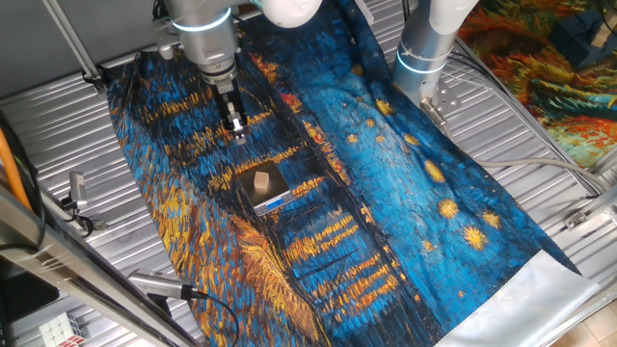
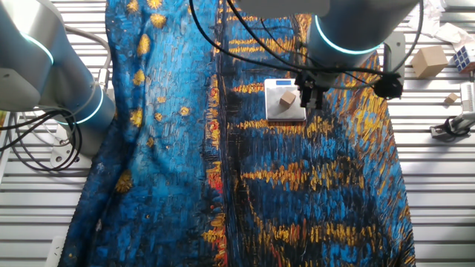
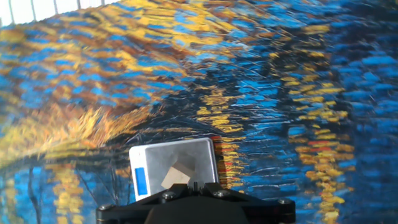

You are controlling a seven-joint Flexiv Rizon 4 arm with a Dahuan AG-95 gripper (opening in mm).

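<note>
A small wooden cube (image 1: 261, 180) rests on the dark metal top of a kitchen scale (image 1: 279, 197), near its middle. From the other side, exterior view 2 shows the cube (image 2: 286, 98) on the silver scale (image 2: 274, 112), with my gripper (image 2: 309, 95) overlapping the scale's edge in the picture. In exterior view 1, my gripper (image 1: 239, 138) hangs behind the scale, apart from the cube. The wrist view has the scale (image 3: 146, 155) just beyond the gripper, whose fingertips look shut together with nothing visible between them. Part of the cube (image 3: 176, 177) is hidden behind the gripper.
A painted, wrinkled cloth (image 1: 386, 193) covers most of the slatted table. A larger wooden block (image 2: 429, 62), a smaller one (image 2: 451, 98) and a puzzle cube (image 2: 465, 57) lie off the cloth. My arm's base (image 1: 424, 72) stands at the far edge. Cloth around the scale is clear.
</note>
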